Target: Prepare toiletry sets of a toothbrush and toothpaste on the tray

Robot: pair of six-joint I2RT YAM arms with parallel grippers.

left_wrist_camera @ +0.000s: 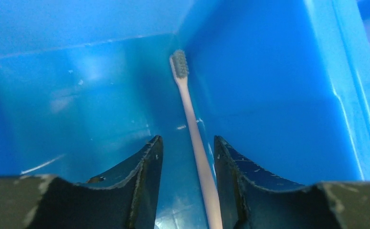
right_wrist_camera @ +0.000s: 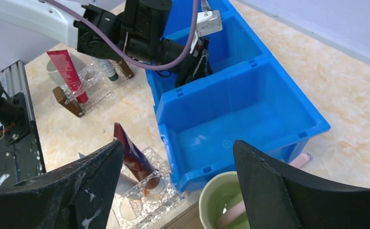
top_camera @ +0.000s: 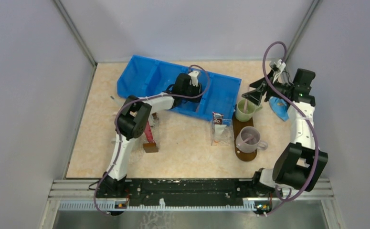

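Note:
A pale pink toothbrush (left_wrist_camera: pixel 192 119) with grey bristles lies on the floor of the blue tray's (top_camera: pixel 223 102) middle compartment, along its right-hand divider. My left gripper is inside that compartment, part open above the handle; the brush runs between its fingers, closer to the right one, with nothing gripped. Over the green mug (right_wrist_camera: pixel 209 205) hangs my right gripper, open and empty. A pink handle stands in that mug. The tray's right compartment (right_wrist_camera: pixel 230 129) looks empty. Toothpaste tubes, one dark red (right_wrist_camera: pixel 135 157) and one bright red (right_wrist_camera: pixel 68 71), stand in clear holders.
A grey-pink mug (top_camera: pixel 247 143) with a stick in it stands on a brown board (top_camera: pixel 237 125) beside the green one. A blue cloth (top_camera: pixel 279 109) lies by the right arm. The table's front middle is clear.

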